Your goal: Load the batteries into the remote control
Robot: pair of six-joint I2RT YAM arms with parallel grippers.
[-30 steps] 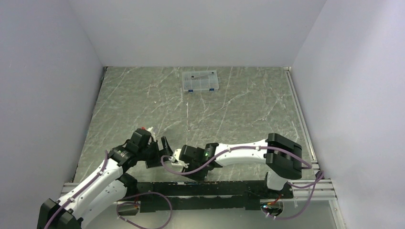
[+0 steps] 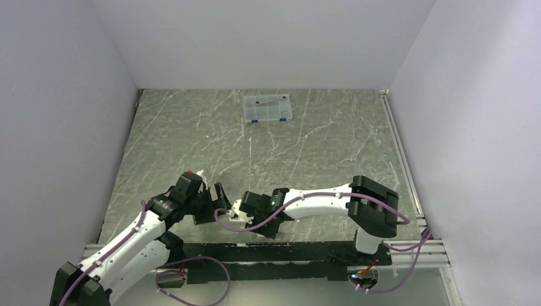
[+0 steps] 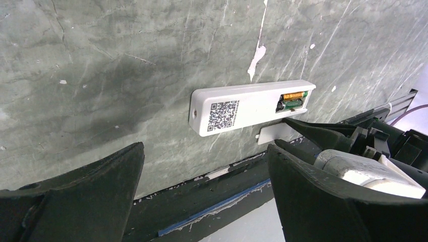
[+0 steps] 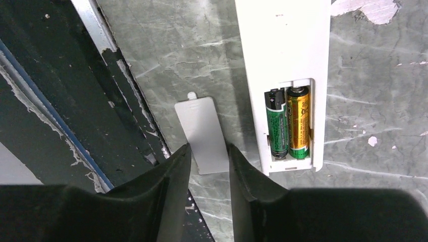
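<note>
The white remote control (image 3: 252, 103) lies back side up on the table, its battery bay uncovered. Inside, a green battery (image 4: 277, 123) and an orange battery (image 4: 298, 121) lie side by side. Beside the remote, the loose white battery cover (image 4: 203, 128) is flat on the table. My right gripper is part open, its fingers on either side of the cover's lower end, close to its edges; whether they touch it is hard to tell. My left gripper stands wide open near the remote, nothing between its fingers.
A clear compartment box (image 2: 268, 109) sits at the back of the table. The dark front rail (image 4: 65, 85) runs close to the cover. Behind both arms the table (image 2: 319, 146) is clear except for the compartment box.
The right arm has shifted slightly at its elbow and gripper, staying over the same spot. The left arm shows almost no movement.
</note>
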